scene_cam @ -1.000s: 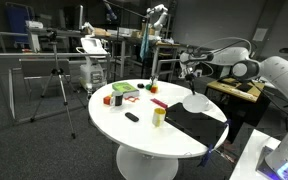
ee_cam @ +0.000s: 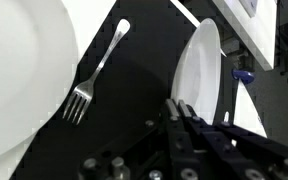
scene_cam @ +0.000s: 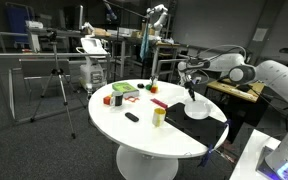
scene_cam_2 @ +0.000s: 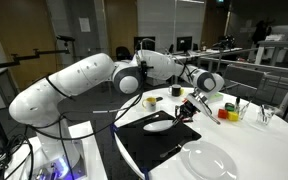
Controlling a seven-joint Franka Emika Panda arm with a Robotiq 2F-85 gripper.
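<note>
A white plate (ee_cam: 199, 68) hangs tilted from my gripper, whose fingers are shut on its near rim. The held plate (scene_cam_2: 158, 126) is over the black mat (scene_cam_2: 134, 142) in exterior view 2; whether its lower edge touches the mat I cannot tell. Exterior view 1 shows the gripper (scene_cam: 191, 95) at the upper edge of this plate. To the left in the wrist view lie a silver fork on the mat and, beyond it, a second, larger-looking white plate (ee_cam: 22, 70). The fork (ee_cam: 97, 70) lies apart from both plates.
The round white table (scene_cam: 124, 128) carries a yellow cup (scene_cam: 159, 117), a green container (scene_cam: 122, 87) and several small items away from the mat. Bare tabletop shows at the table's near left in exterior view 1.
The gripper and the white plate have come down together a little towards the mat. The other things on the table stand where they were.
</note>
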